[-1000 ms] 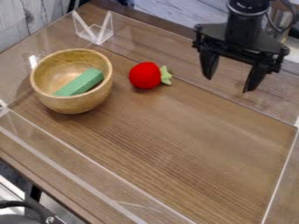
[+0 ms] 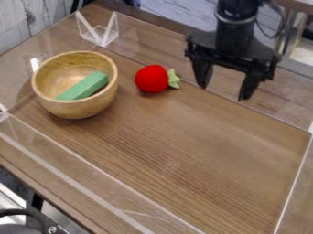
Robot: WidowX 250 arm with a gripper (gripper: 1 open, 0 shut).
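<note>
My dark gripper (image 2: 222,73) hangs over the back right of the wooden table (image 2: 184,164), its arm reaching up out of the top of the frame. Its fingers are open. To its left lies a red round object (image 2: 152,79) with a small green part at its right side, apart from the gripper. At the left stands a yellow bowl (image 2: 49,91) with a green oblong item (image 2: 83,85) inside.
A clear plastic object (image 2: 95,27) sits at the back left. The front and right of the table are bare.
Over the last second the gripper has shifted slightly to the left. The red object and the bowl look unmoved.
</note>
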